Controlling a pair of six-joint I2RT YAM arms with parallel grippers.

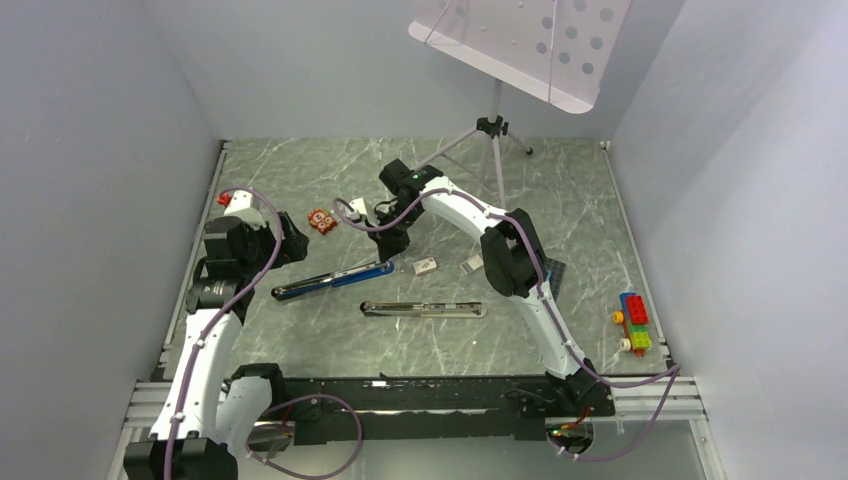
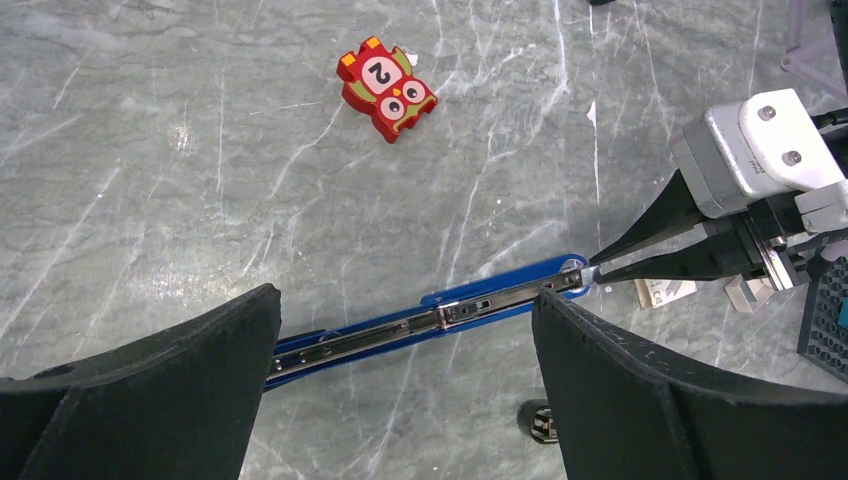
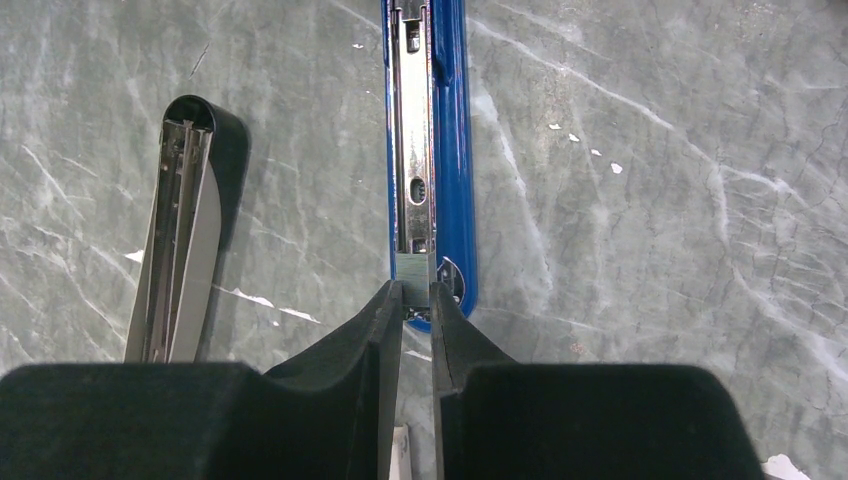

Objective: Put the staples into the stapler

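The blue stapler (image 1: 330, 279) lies opened out on the marble surface, its metal channel (image 3: 414, 150) facing up. My right gripper is at the channel's near end, fingertips close together at a small strip of staples (image 3: 414, 268) lying in it; whether they grip it cannot be told. My left gripper hangs open above the stapler's left part, nothing visibly between its fingers. A second, grey stapler (image 1: 422, 309) lies opened out nearer the front edge.
A staple box (image 1: 425, 264), a smaller box (image 1: 472, 263) and a red owl toy (image 1: 321, 221) lie nearby. A stand is at the back, toy blocks (image 1: 635, 320) at the right.
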